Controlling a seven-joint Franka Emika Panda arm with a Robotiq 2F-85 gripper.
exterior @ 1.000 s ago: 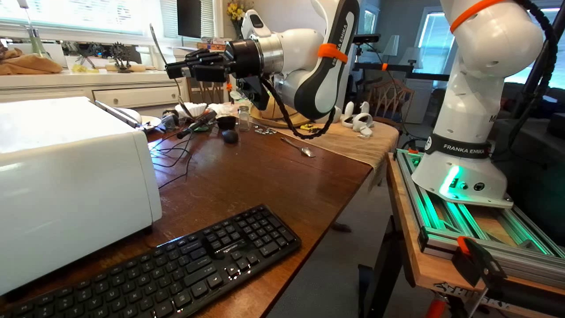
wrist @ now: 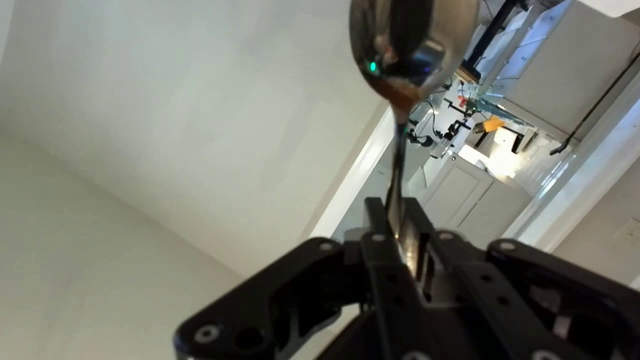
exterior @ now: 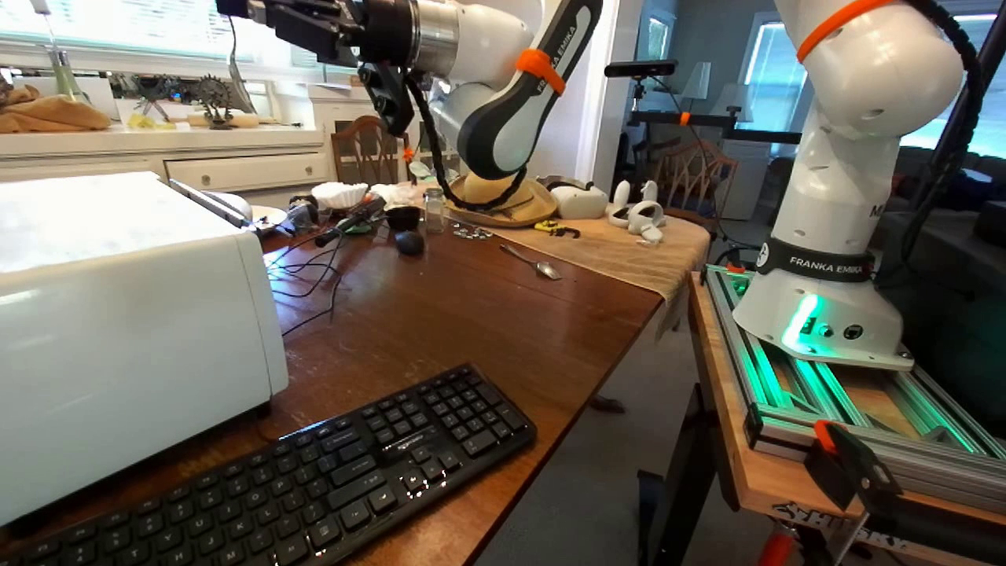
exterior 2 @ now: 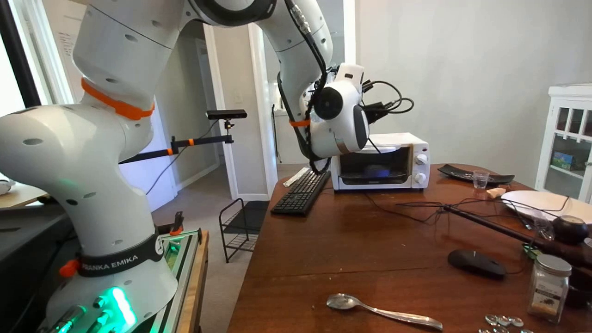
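Observation:
A metal spoon (wrist: 412,45) is pinched in my gripper, its bowl reaching out past the fingertips in the wrist view. In exterior view 1 the gripper (exterior: 229,8) is at the upper left, partly cut off by the frame, high above the table, with the held spoon (exterior: 240,83) hanging below its tips. A second spoon (exterior 2: 388,314) lies flat on the wooden table in exterior view 2. The arm's own links hide most of my gripper in that view.
The white toaster oven (exterior 2: 383,161) stands beside a black keyboard (exterior 2: 302,193). A black mouse (exterior 2: 476,263), a glass jar (exterior 2: 549,288), loose cables and a white plate (exterior 2: 549,204) crowd one side. Bare tabletop (exterior 2: 355,249) lies in the middle.
In exterior view 1 my arm and gripper have moved up and to the left, carrying the spoon along. The spoon on the table has not moved.

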